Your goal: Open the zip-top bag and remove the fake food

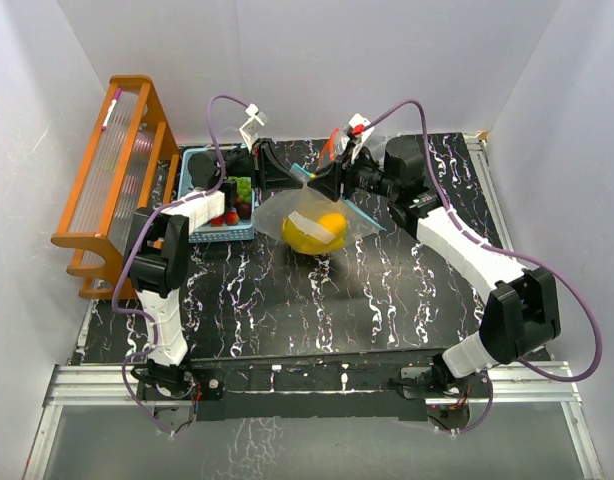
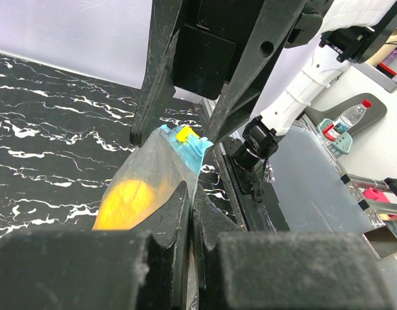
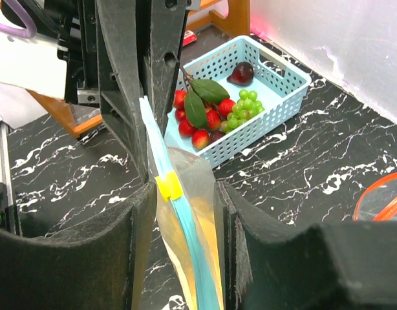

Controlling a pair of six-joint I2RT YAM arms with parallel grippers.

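The clear zip top bag [image 1: 275, 212] hangs between my grippers, with yellow fake food [image 1: 322, 232] inside. Its blue zip strip [image 3: 193, 248] carries a yellow slider [image 3: 169, 186]. My left gripper is shut on the thin bag edge at the strip's end. My right gripper stands part open, its fingers [image 3: 142, 219] on either side of the strip close to the slider, with gaps beside it. Seen from the left wrist, the yellow slider [image 2: 184, 134] lies between the right gripper's parted fingertips [image 2: 138, 132].
Behind the left arm sits a light blue basket [image 3: 286, 97] of fake fruit. A wooden rack [image 1: 117, 180] stands at the left. Another clear bag with an orange-red edge [image 3: 373, 194] lies behind the right gripper. The front of the marble table [image 1: 287, 310] is clear.
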